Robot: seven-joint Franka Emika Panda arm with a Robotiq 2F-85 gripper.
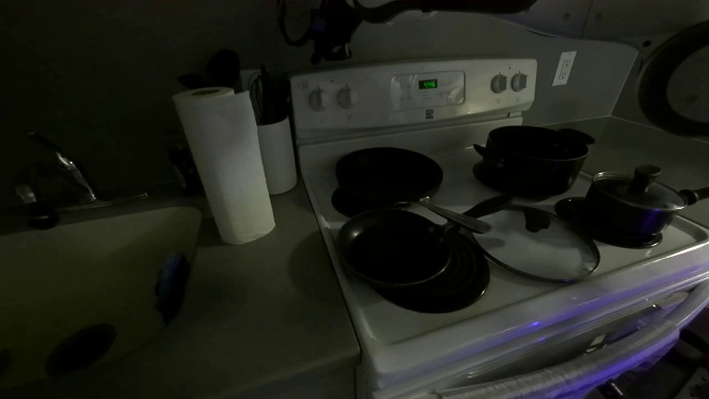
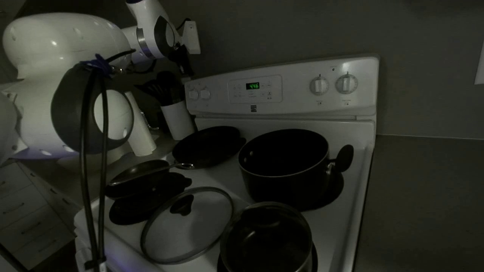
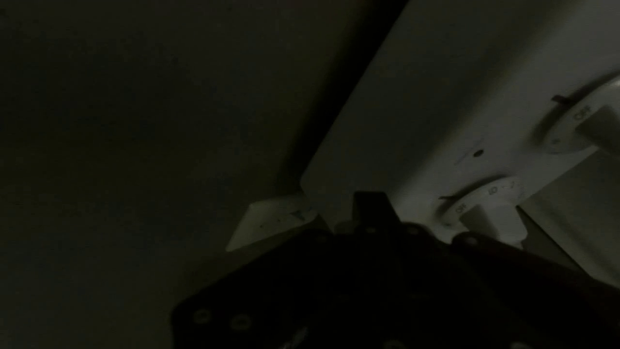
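Observation:
My gripper (image 1: 332, 52) hangs above the left end of the stove's control panel, higher than the two left knobs (image 1: 346, 97). In the wrist view its dark fingers (image 3: 375, 206) are together, with nothing showing between them. Past them are a white knob (image 3: 494, 218) marked OFF and LO and, at the right edge, a second knob (image 3: 598, 122). Both are apart from the fingertips. From the other side, the gripper (image 2: 183, 63) appears above the panel's left end, partly lost in shadow.
On the stovetop stand two frying pans (image 1: 392, 246), a large black pot (image 1: 535, 159), a lidded saucepan (image 1: 631, 206) and a loose glass lid (image 1: 541, 246). A paper towel roll (image 1: 229, 166) and a white utensil holder (image 1: 277, 156) stand left of the stove. The room is dim.

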